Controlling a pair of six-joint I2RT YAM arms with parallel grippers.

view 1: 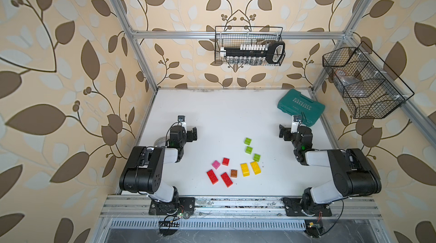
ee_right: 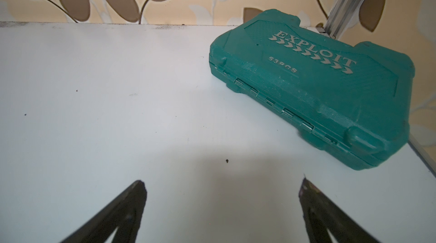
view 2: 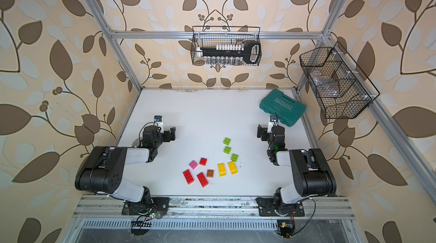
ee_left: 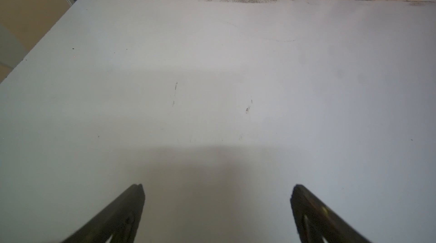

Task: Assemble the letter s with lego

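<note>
Loose lego bricks lie apart across the front middle of the white table. Two long red bricks (view 1: 212, 176) are nearest the front left, with a small red brick (view 1: 225, 161) and a pink brick (view 1: 215, 164) behind them. A brown brick (view 1: 234, 173) sits beside two yellow bricks (view 1: 245, 169). Three small green bricks (view 1: 248, 149) trail backward from the yellow ones. My left gripper is open and empty, left of the bricks. To their right, my right gripper also stands open with nothing between its fingers. Neither wrist view shows any brick.
A green tool case (ee_right: 308, 79) lies at the back right, beyond my right gripper. Wire baskets (view 1: 248, 47) hang on the back and right sides, above the table. A round clear object (view 1: 160, 141) is partly hidden behind the left arm. The back middle is bare.
</note>
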